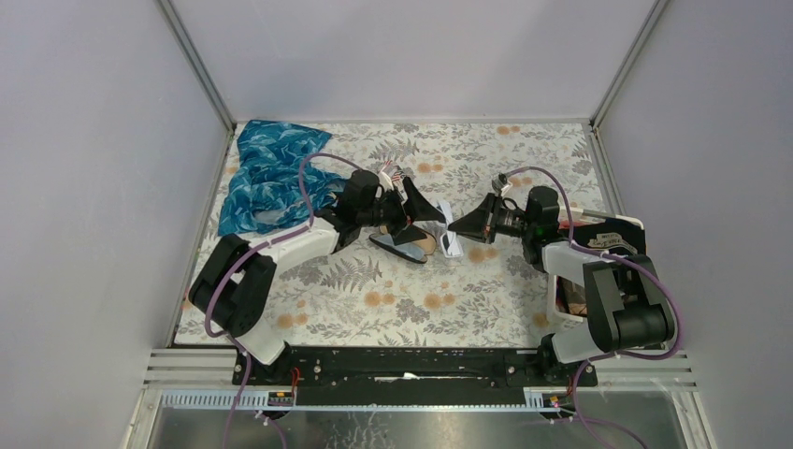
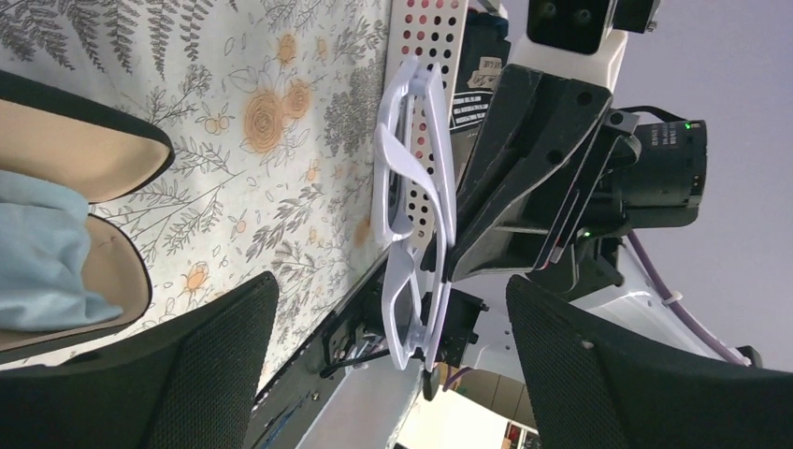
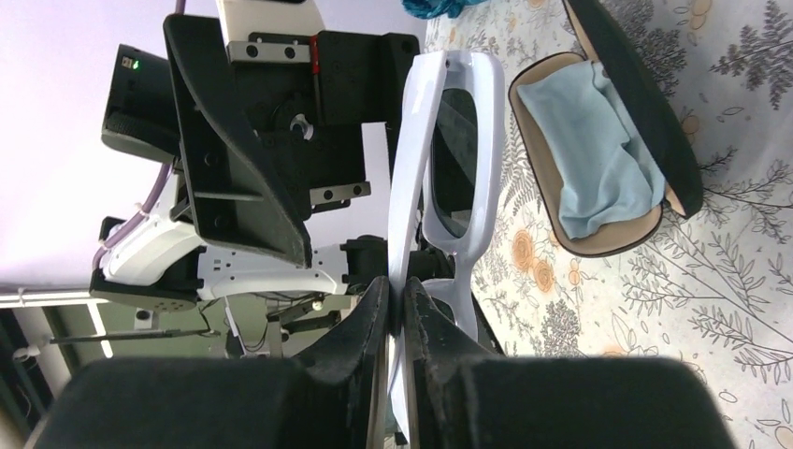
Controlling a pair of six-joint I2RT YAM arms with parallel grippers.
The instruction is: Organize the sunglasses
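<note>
White-framed sunglasses (image 1: 452,247) with dark lenses hang upright above the table, my right gripper shut on their frame. In the left wrist view the sunglasses (image 2: 439,140) stand on edge between the spread fingers, lying further out than the near pads. My left gripper (image 1: 434,224) is open, facing the right one from the left, and holds nothing. Below and to the left lies an open dark case (image 3: 552,187) with a tan lining and a light blue cloth (image 3: 598,150) inside. From above, the left gripper covers part of this case.
A crumpled blue bag (image 1: 271,178) fills the back left, with a small striped item (image 1: 394,174) near it. On the right a white basket (image 1: 554,297) with dark packages stands partly under my right arm. The table's front middle is free.
</note>
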